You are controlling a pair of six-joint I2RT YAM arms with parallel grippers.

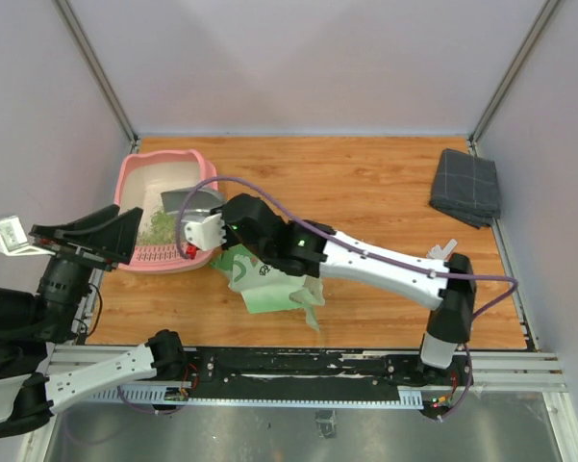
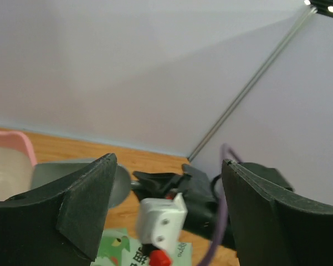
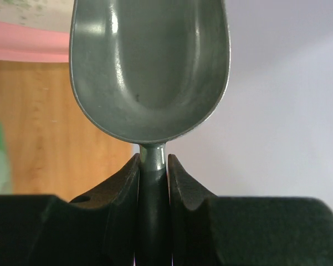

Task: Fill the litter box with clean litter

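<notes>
The pink litter box [image 1: 210,173] stands at the back left, with a thin greenish patch of litter [image 1: 159,229] toward its front. My right gripper is shut on the handle of a grey scoop [image 3: 149,61]. In the right wrist view no litter shows in the scoop's bowl. Seen from the top, the scoop [image 1: 194,200] hangs over the box's right rim. The green and white litter bag [image 1: 269,291] lies right of the box, partly under my right arm. Beside the box's left wall, my left gripper [image 1: 135,233] is open and empty.
A dark folded cloth [image 1: 464,188] lies at the back right. Near it a small white piece [image 1: 442,248] is partly covered by my right arm. The back middle of the wooden table [image 1: 337,173] is clear. Walls enclose the table.
</notes>
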